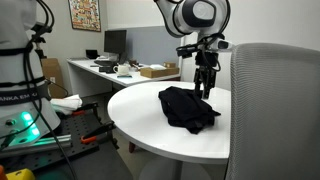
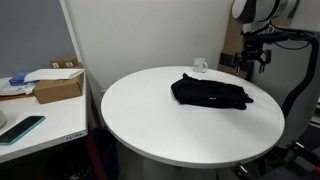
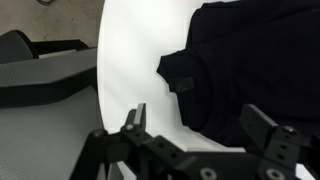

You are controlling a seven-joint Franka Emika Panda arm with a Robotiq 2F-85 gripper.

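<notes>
A black cloth [image 1: 188, 107] lies crumpled on a round white table [image 2: 140, 125]. In the wrist view, a folded edge of the black cloth [image 3: 215, 88] curves between and beyond the fingertips, with white tabletop showing to its left. My gripper is open, its two fingers spread wide with nothing held. From the second exterior view, the gripper [image 2: 250, 69] hangs at the cloth's far right side, above table height. Whether the fingertips touch the fabric cannot be told.
A white mug [image 2: 199, 65] stands on the table's far side behind the cloth. Close to the table is a grey mesh chair [image 1: 275, 110]. A side desk holds a cardboard box [image 2: 58, 84] and a phone [image 2: 22, 130]. The table's near left half is bare.
</notes>
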